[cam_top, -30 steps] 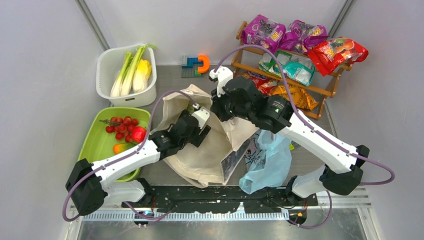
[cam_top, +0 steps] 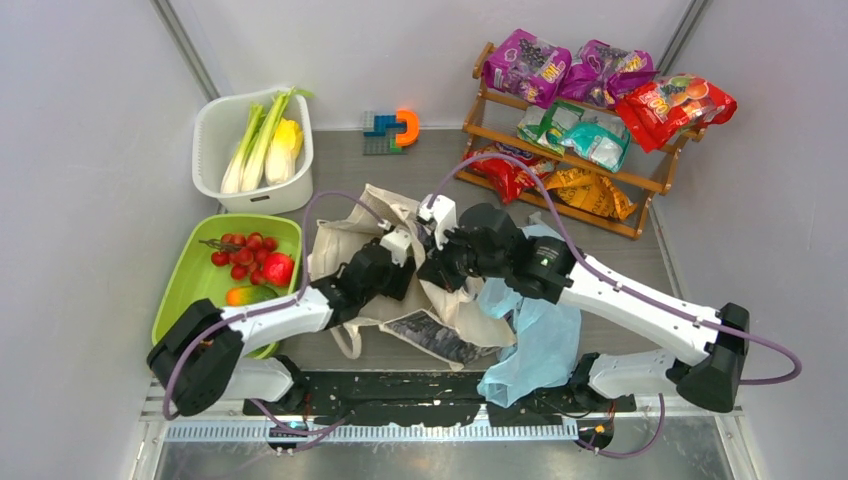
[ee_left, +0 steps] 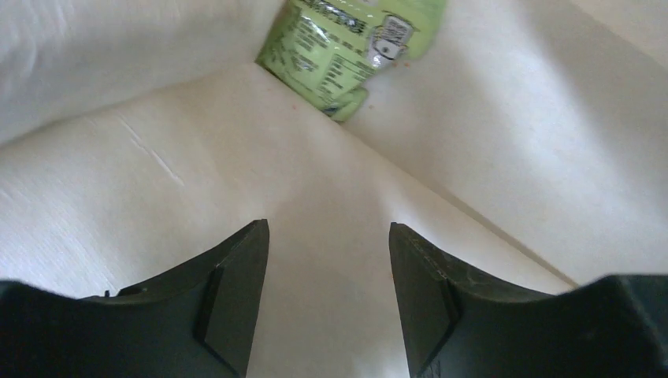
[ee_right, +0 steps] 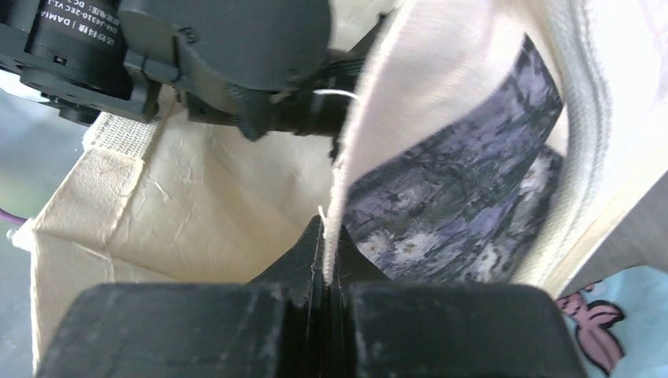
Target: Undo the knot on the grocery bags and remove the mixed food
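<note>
The cream canvas bag (cam_top: 345, 240) lies open in the middle of the table. My left gripper is inside it, part open with nothing between its fingertips, above the bare lining; a green printed packet (ee_left: 339, 55) lies at the far side in the left wrist view. My right gripper is shut on the bag's edge (ee_right: 354, 134), whose dark printed panel (ee_right: 449, 197) shows beside it. A pale blue bag (cam_top: 530, 350) lies to the right.
A green tray of produce (cam_top: 180, 290) is at left, a white basket of vegetables (cam_top: 215, 150) behind it. A wooden snack rack (cam_top: 635, 215) stands back right, small coloured blocks (cam_top: 385, 135) at the back.
Since a second ago my right gripper has come down toward the front with the bag's edge, and the bag has folded over. My left gripper has shifted slightly.
</note>
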